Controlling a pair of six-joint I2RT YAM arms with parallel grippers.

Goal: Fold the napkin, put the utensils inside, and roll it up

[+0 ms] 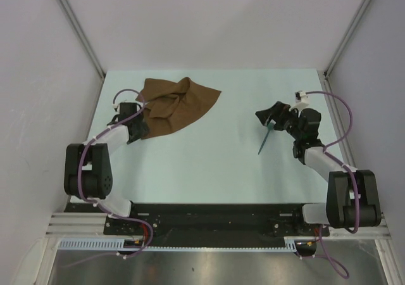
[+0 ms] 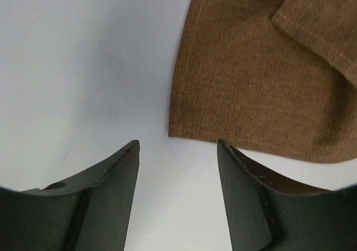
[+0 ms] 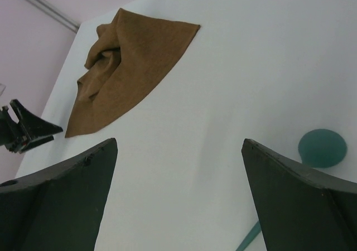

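Observation:
A rumpled brown napkin (image 1: 190,102) (image 2: 240,78) (image 3: 131,67) lies on the white table's back left. My left gripper (image 1: 136,130) hovers at its near-left corner, fingers apart with nothing between them. In the left wrist view that corner sits just beyond the fingertips. A teal spoon (image 3: 322,148) lies on the right part of the table, its handle toward the front, partly hidden in the top view by my right gripper (image 1: 271,117), which hangs over it, open and empty.
The table's middle and front (image 1: 196,171) are clear. Pale walls bound the table at back and sides. The dark front edge runs below.

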